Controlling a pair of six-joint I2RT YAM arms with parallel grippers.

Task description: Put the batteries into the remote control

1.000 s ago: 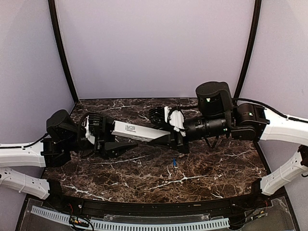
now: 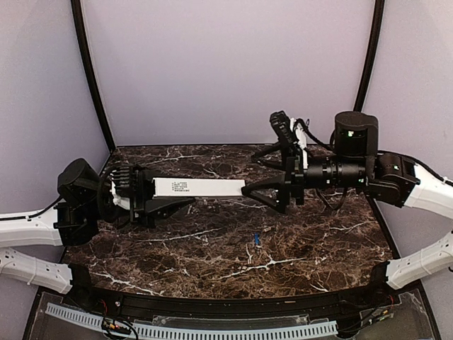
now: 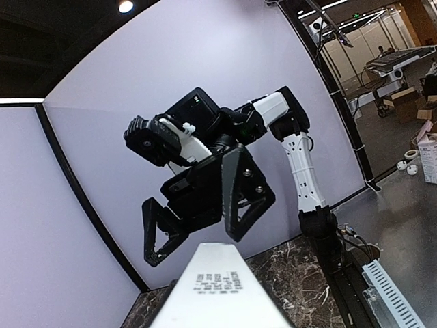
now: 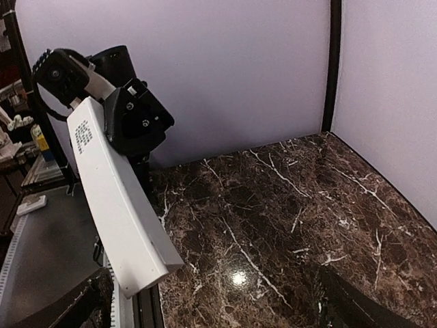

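The white remote control (image 2: 202, 188) is held up over the table, lying level across the top view with a block of small print near its left end. My left gripper (image 2: 177, 198) is shut on that left end. In the right wrist view the remote (image 4: 119, 198) slants from the left gripper down to its free end. My right gripper (image 2: 250, 171) stands open just off the right end, nothing between its spread fingers. A small blue item (image 2: 256, 239), perhaps a battery, lies on the table; it is too small to tell.
The dark marble table (image 2: 177, 262) is mostly clear. Pale walls (image 2: 226, 71) enclose it at the back and sides. A white slotted strip (image 2: 212, 333) runs along the front edge.
The right gripper was on the remote's right end; it has opened and drawn back to the right. The remote has levelled out and shifted slightly left with the left gripper.
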